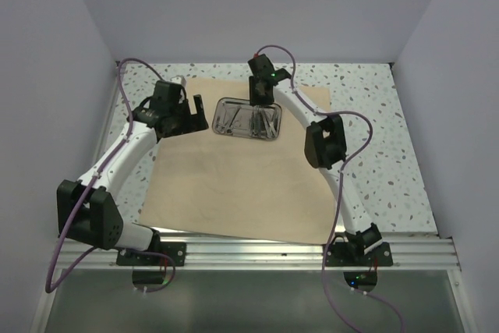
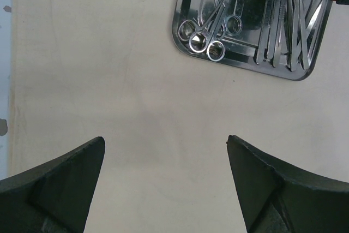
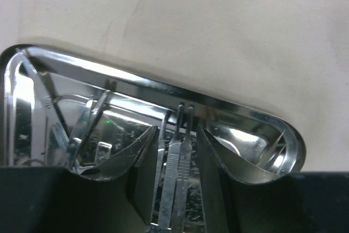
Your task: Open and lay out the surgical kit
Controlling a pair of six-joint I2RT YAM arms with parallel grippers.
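The steel tray (image 1: 225,133) holds scissor-like instruments (image 2: 199,42) at one end and several long straight instruments (image 2: 294,36), lying side by side. My right gripper is low over the tray's back middle, fingers part open around the tips of slim instruments (image 3: 172,173); whether they touch cannot be told. My left gripper (image 1: 195,115) stands open left of the tray, over bare cloth, with nothing between its fingers.
A beige cloth (image 1: 234,185) covers the middle of the speckled table (image 1: 382,161), with broad clear room in front of the tray. Grey walls enclose the sides and back.
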